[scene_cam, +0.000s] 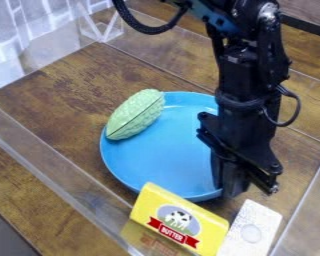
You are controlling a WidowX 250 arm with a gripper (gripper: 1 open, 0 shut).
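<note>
My black gripper (227,170) is lowered at the right side of a blue plate (156,160), its fingertips low near the rim; it looks shut, and I see nothing held, though the fingertips are partly hidden. A pale green bumpy bitter melon (135,114) lies on the upper left of the plate. A yellow butter box (176,224) lies in front of the plate, and a white object (254,228) lies to its right.
Clear plastic walls run along the left and right of the wooden surface. A crumpled clear or white material (23,35) is at the back left. The wood left of the plate is clear.
</note>
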